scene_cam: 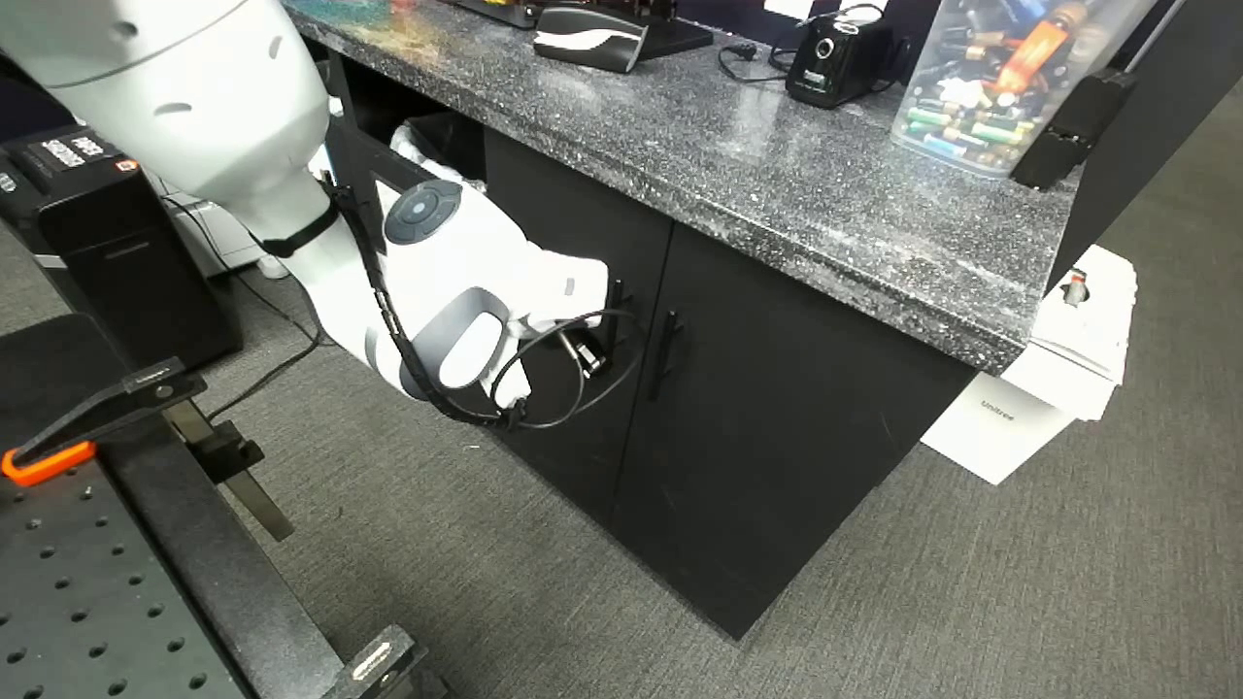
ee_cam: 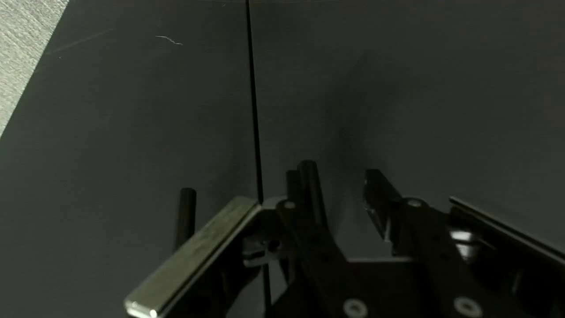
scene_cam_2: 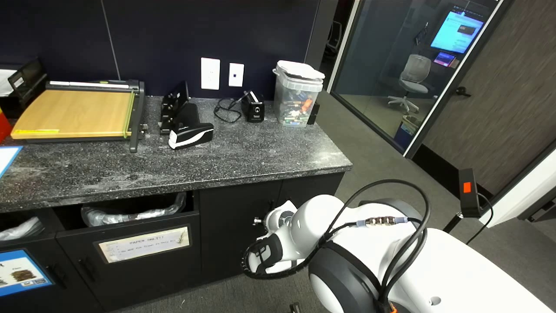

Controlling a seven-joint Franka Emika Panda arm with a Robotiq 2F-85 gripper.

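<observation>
Two dark doors of the counter's cabinet meet at a vertical seam, each with a slim black bar handle. In the wrist view, my gripper is partly open. The left door's handle point(ee_cam: 313, 190) appears between its fingers, close beside the left one, with a gap to the right finger point(ee_cam: 377, 185). Whether finger and handle touch, I cannot tell. The right door's handle point(ee_cam: 185, 214) lies outside the fingers. In exterior view 1 the right door point(scene_cam: 769, 431) looks closed, and the arm's white wrist point(scene_cam: 513, 280) partly covers the left door point(scene_cam: 571, 460).
Above the doors juts the speckled countertop point(scene_cam: 746, 210), with a clear battery bin point(scene_cam: 961, 116) and a stapler point(scene_cam: 588, 37) on it. A perforated bench point(scene_cam: 82, 606) stands at the lower left. White boxes point(scene_cam: 1049, 361) sit beyond the cabinet's right end. Carpet between bench and cabinet is clear.
</observation>
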